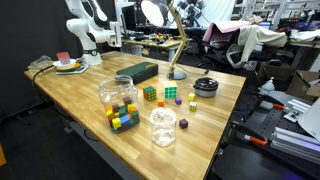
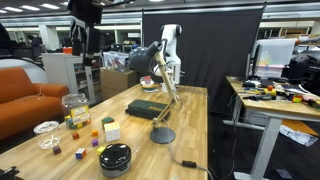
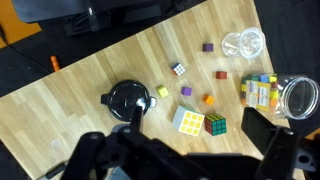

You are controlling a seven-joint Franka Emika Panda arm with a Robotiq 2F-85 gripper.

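Note:
My gripper stands open above the table, its dark fingers spread wide with nothing between them. Below it in the wrist view are a larger cube with yellow and white faces (image 3: 188, 121) and a green-faced puzzle cube (image 3: 215, 124). Small blocks lie around: yellow (image 3: 163, 91), purple (image 3: 187, 91), orange (image 3: 209, 99), red (image 3: 221, 75), dark purple (image 3: 208, 47), plus a tiny patterned cube (image 3: 179, 69). A clear jar (image 1: 115, 91) holds several coloured blocks (image 1: 122, 119). Near it is an empty clear cup (image 1: 163, 129). A black round pot (image 3: 128, 101) sits to one side.
A wooden lamp (image 1: 177, 73) and a dark green box (image 1: 138, 73) stand farther back. Red and white items (image 1: 67, 64) sit at the far end of the table (image 1: 85, 85). Bare wood lies along the near side and beyond the jar.

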